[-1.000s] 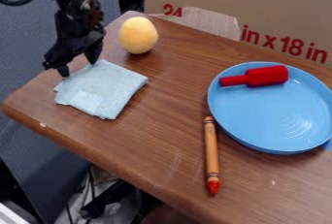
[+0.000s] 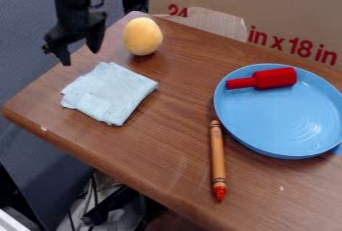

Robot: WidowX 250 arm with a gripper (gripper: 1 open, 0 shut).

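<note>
My black gripper (image 2: 75, 41) hangs at the upper left, raised above the table's left edge, behind the cloth; whether its fingers are open or shut is hard to tell. A pale blue cloth (image 2: 107, 92) lies rumpled on the left of the table, with a folded front left part. A yellow egg-shaped object (image 2: 143, 36) stands at the back of the table, right of the gripper.
A blue plate (image 2: 279, 122) on the right holds a red cylinder with a handle (image 2: 273, 78). An orange crayon (image 2: 218, 160) lies left of the plate. A cardboard box (image 2: 247, 10) stands behind. The table's middle (image 2: 174, 125) is clear.
My gripper has risen away from the cloth. The cloth's left and upper part has shifted and now looks more folded and rumpled.
</note>
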